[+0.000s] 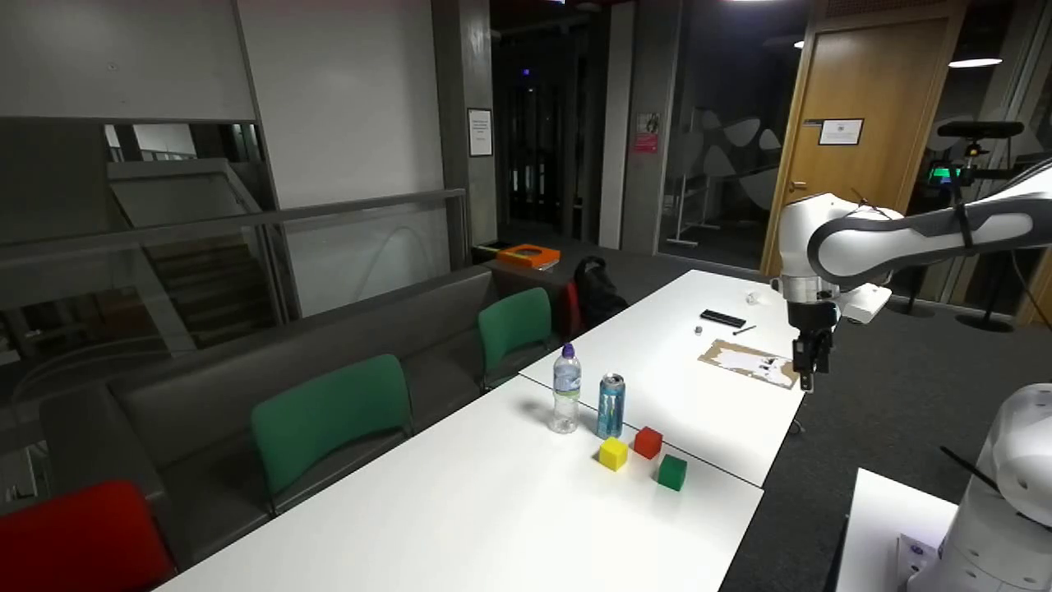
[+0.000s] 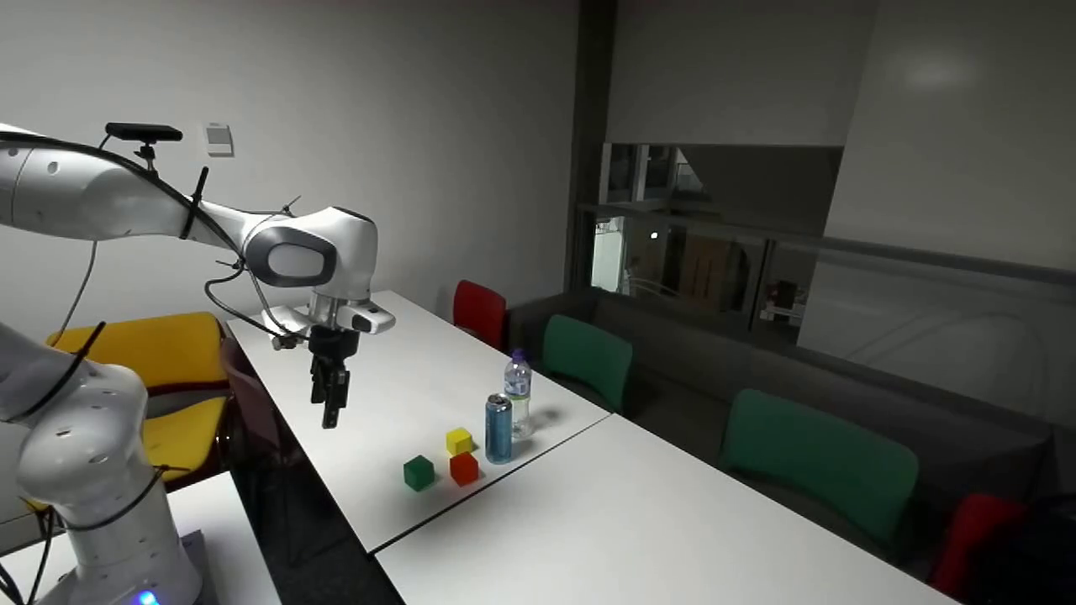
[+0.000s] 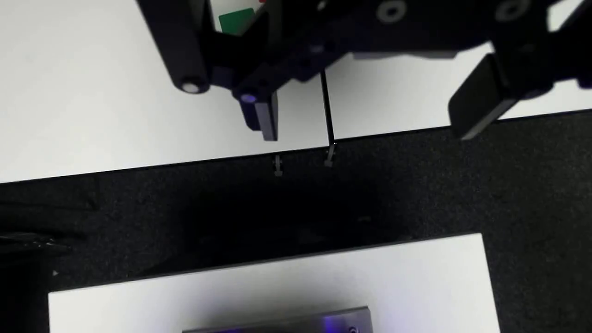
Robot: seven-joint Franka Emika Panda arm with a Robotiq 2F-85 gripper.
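My gripper is open, its two finger pads wide apart with only table and dark floor showing between them. In exterior view 2 the gripper (image 2: pixel 330 402) points down, above the table's near edge and apart from every object. On the white table stand a yellow cube (image 1: pixel 612 454), a red cube (image 1: pixel 648 442) and a green cube (image 1: pixel 672 472), close together but separate. Beside them are an upright blue can (image 1: pixel 611 405) and a clear bottle (image 1: pixel 564 393) with a purple cap. The wrist view catches just part of the green cube (image 3: pixel 236 21).
A seam splits the white tabletop (image 1: pixel 414 513) near the cubes. Farther along lie a piece of cardboard (image 1: pixel 735 359) and a black flat object (image 1: pixel 722 319). Green chairs (image 1: pixel 335 419) line the far side. Between the table and my base is a gap of dark floor.
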